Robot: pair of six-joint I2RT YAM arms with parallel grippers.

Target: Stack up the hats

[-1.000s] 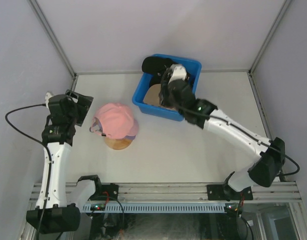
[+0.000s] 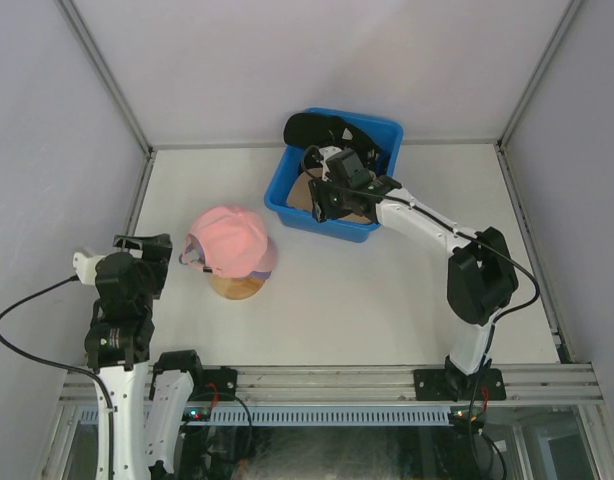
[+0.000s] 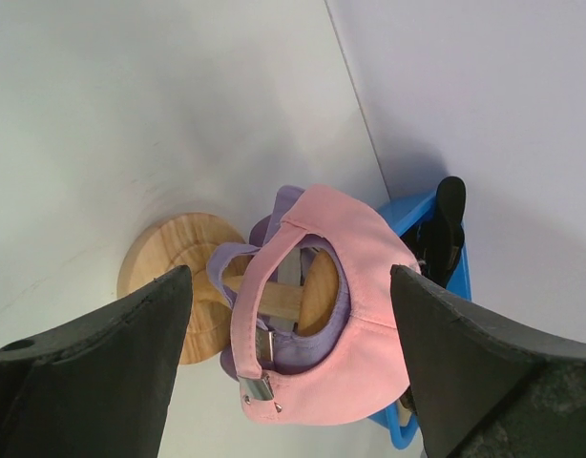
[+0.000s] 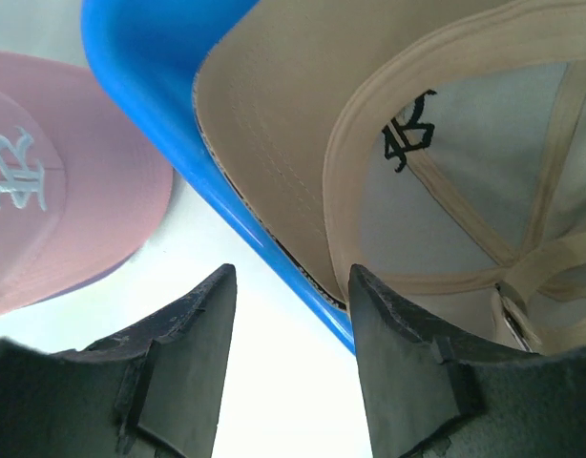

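Note:
A pink cap [image 2: 227, 238] sits over a purple one [image 3: 282, 200] on a wooden stand with a round base [image 2: 236, 288], left of the blue bin. Inside the bin lies a tan cap [image 4: 264, 124], its pale inside facing up in the right wrist view. My right gripper is open above the bin's near-left part, one finger in front of the tan cap's edge; whether it touches cannot be told. Out at the left, beside the stacked caps, my left gripper has its fingers apart with nothing held.
The blue bin [image 2: 323, 226] stands at the back of the white table, and a black cap [image 2: 309, 129] rests at its back-left corner. Bare table [image 2: 347, 310] lies in front of the bin. Walls close in the back and sides.
My right gripper has come nearer and lower over the bin's front-left part. The left gripper has drawn slightly back toward the front left. Both stacked caps and the bin are unmoved.

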